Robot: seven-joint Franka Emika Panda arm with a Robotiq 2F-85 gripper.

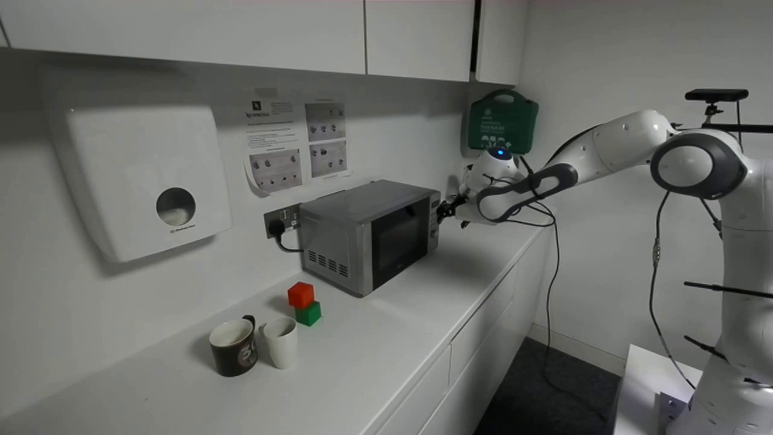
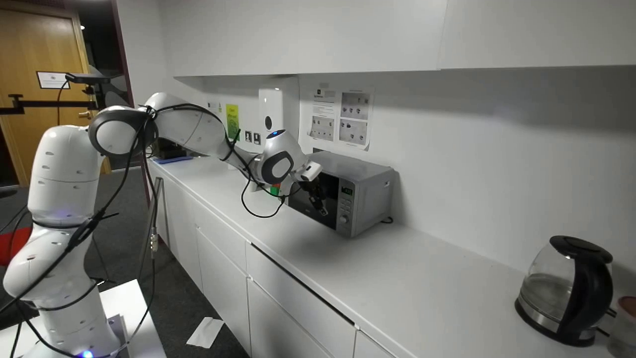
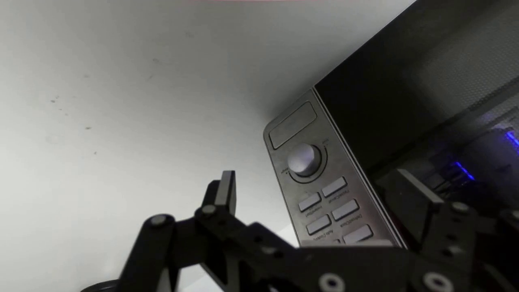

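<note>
A grey microwave (image 1: pixel 369 235) stands against the back wall with its dark door shut. Its control panel (image 2: pixel 346 206) bears a round knob (image 3: pixel 304 159) and several push buttons (image 3: pixel 345 209) below a small display. In the wrist view my gripper is open: one finger (image 3: pixel 226 192) lies over the white worktop, the other over the dark door, with the panel visible beyond the gap. From the first exterior view, the gripper (image 1: pixel 445 210) is close to the panel side of the microwave; contact cannot be made out. No object shows between the fingers.
A red block (image 1: pixel 301 294) rests on a green block (image 1: pixel 308 313), beside a dark mug (image 1: pixel 233 355) and a white mug (image 1: pixel 281 341). A glass kettle (image 2: pixel 563 286) stands farther along the worktop (image 2: pixel 429 280), whose middle is clear. Cupboards hang overhead.
</note>
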